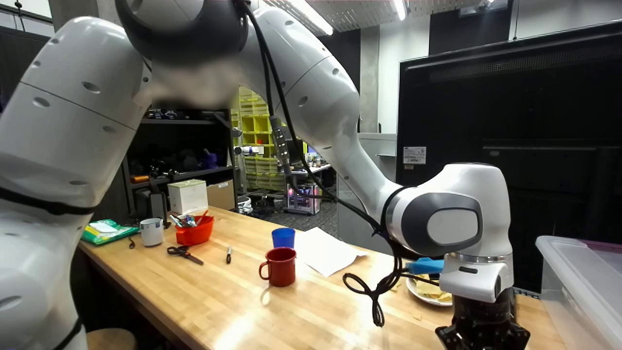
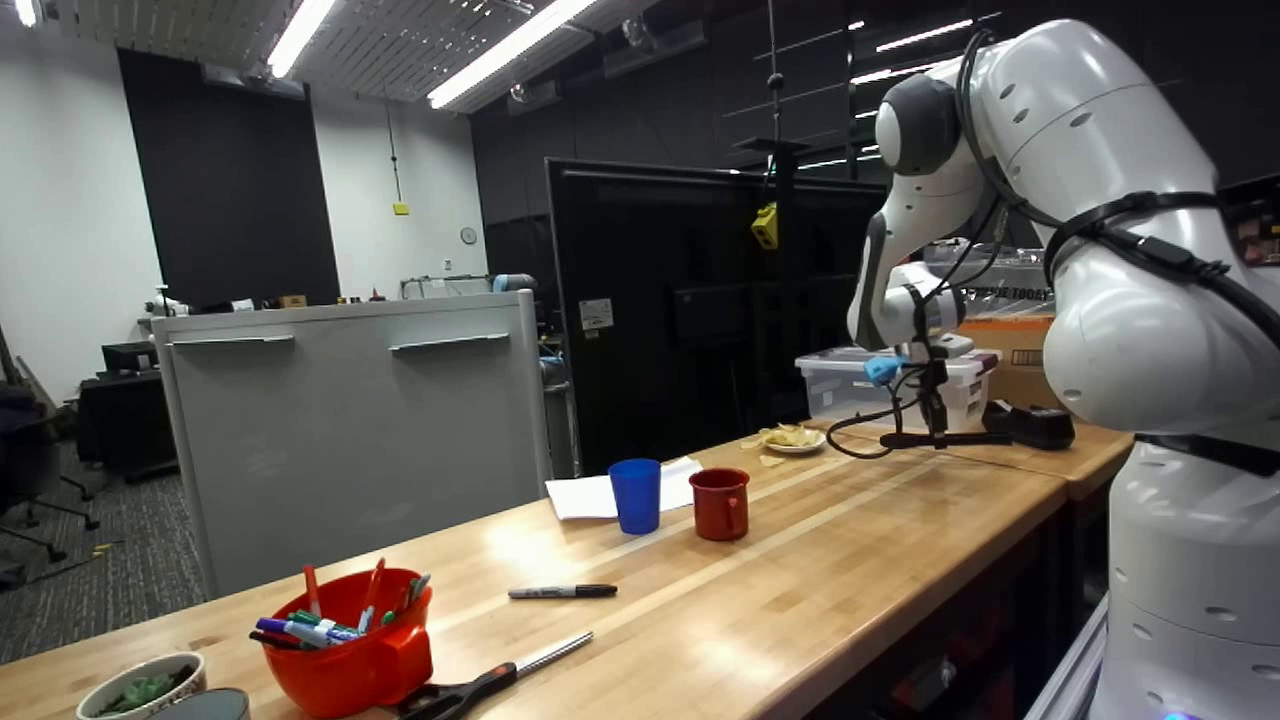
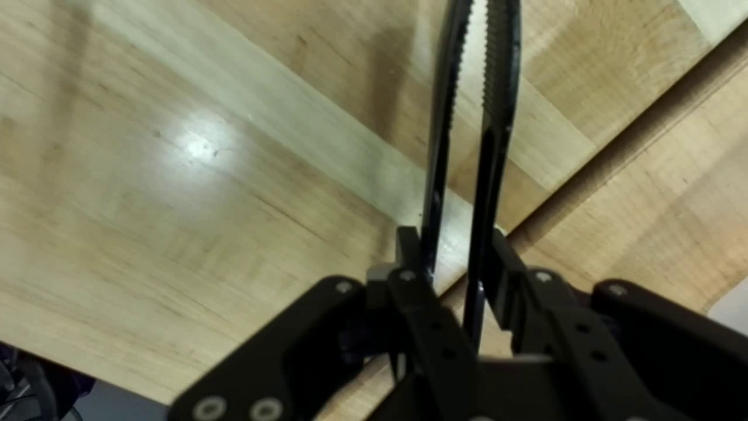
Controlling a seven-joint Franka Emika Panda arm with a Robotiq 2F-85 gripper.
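In the wrist view, my gripper is shut on a pair of black tongs point(image 3: 499, 91). Their two serrated arms run away from the fingers over the wooden table, with a narrow gap between them. Exterior view 2 shows the tongs point(image 2: 966, 439) roughly level beneath my gripper point(image 2: 935, 430), near the table's far end; whether they touch the wood cannot be told. The fingertips fall below the lower edge of exterior view 1.
A plate of chips point(image 2: 794, 440) is near the arm. A red mug point(image 2: 721, 504), blue cup point(image 2: 636, 496) and paper point(image 2: 584, 497) occupy mid-table. Beside the arm stands a clear bin point(image 1: 583, 291). Pens fill a red container point(image 2: 360, 672), with scissors point(image 2: 486, 684) close by.
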